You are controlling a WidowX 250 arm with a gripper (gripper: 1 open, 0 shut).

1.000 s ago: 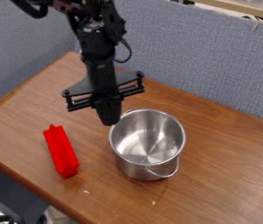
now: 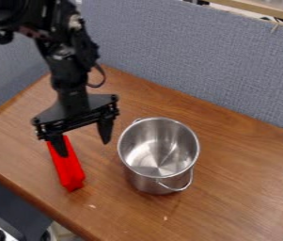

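My black gripper (image 2: 84, 139) hangs open over the left part of the table, its near finger just above the upper end of a long red object (image 2: 69, 171) and the other finger to the right of it. Whether it touches the red object is unclear. A steel pot (image 2: 159, 156) with a wire handle stands to the right of the gripper.
The wooden table (image 2: 231, 188) is clear to the right of the pot and behind it. A grey padded wall (image 2: 219, 66) runs along the back. The table's front left edge lies close to the red object.
My gripper has moved left and toward the front, from over the pot's left rim to over the red object. The pot and red object appear still.
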